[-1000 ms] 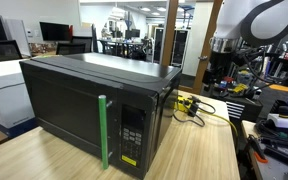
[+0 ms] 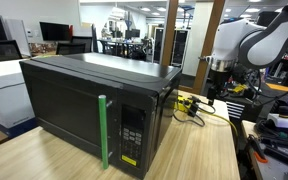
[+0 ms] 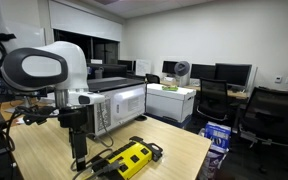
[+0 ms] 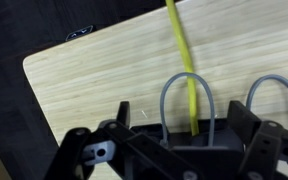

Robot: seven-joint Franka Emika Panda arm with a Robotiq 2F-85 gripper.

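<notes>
My gripper stands open above the wooden tabletop, its fingers well apart. In the wrist view a yellow cable runs down between the fingers, and a grey cable loop arches there too. Neither looks clamped. From the second exterior view, the gripper points down beside the yellow-and-black device, which has cables around it. A black microwave with a green handle is shut, on the table left of the arm. Its back is a light panel in the second exterior view.
White boxes are stacked behind the microwave. Bare wood lies in front of it to the right. A blue-and-white package and office chairs are past the table's edge.
The arm has shifted slightly left and lower in exterior view 1, and the dark gripper shows more clearly beneath it. The microwave has stayed put.
</notes>
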